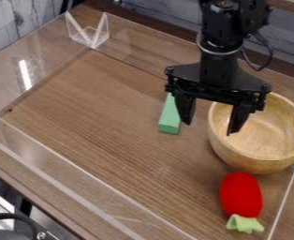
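Observation:
The black gripper (214, 117) hangs open over the left part of a wooden bowl (272, 141) on the right of the table. A green block (171, 113) lies on the table just left of the bowl, partly behind the gripper's left side. A red strawberry-like object (240, 195) with a light green top lies below the bowl at the lower right. I see nothing clearly held between the fingers.
A clear plastic corner piece stands at the back left. The wooden table (80, 141) is clear across its left and middle. Dark cables and edges border the lower left corner.

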